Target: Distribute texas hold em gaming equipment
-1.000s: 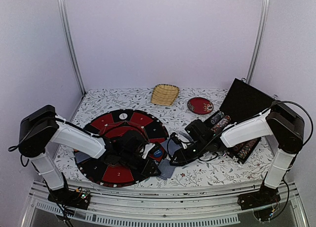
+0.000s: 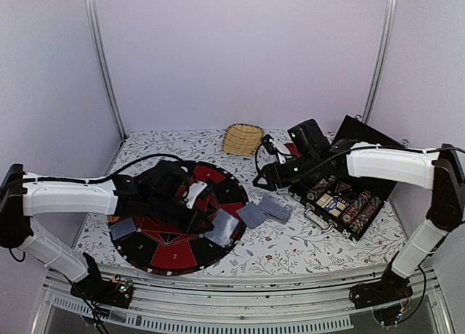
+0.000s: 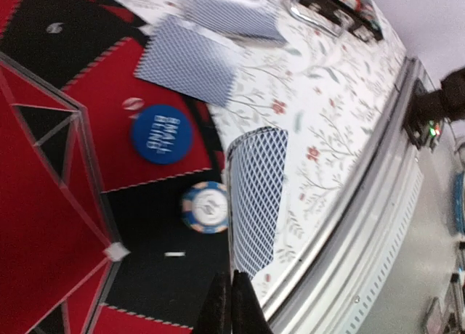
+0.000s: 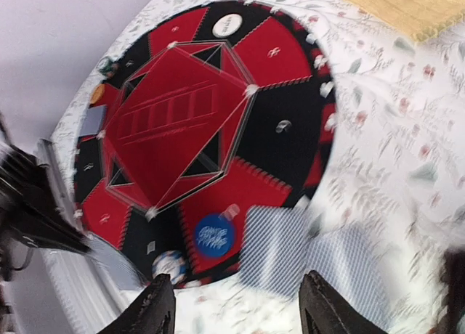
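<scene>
My left gripper (image 2: 202,219) is shut on a grey patterned card (image 3: 258,203), held above the round red-and-black board (image 2: 167,250) near its right edge. Below it in the left wrist view are a blue small blind button (image 3: 161,134) and a blue-white chip (image 3: 205,207). More cards (image 2: 251,215) lie right of the board, and others (image 2: 277,209) beside them. My right gripper (image 2: 265,178) hangs open above these, nothing between its fingers.
An open black chip case (image 2: 341,203) stands at the right. A yellow tray (image 2: 242,138) lies at the back, a red plate behind the right arm. The front strip of table is mostly clear.
My right gripper has risen back and right, away from the left gripper. The left gripper has moved back and left with the card, which earlier lay between both grippers.
</scene>
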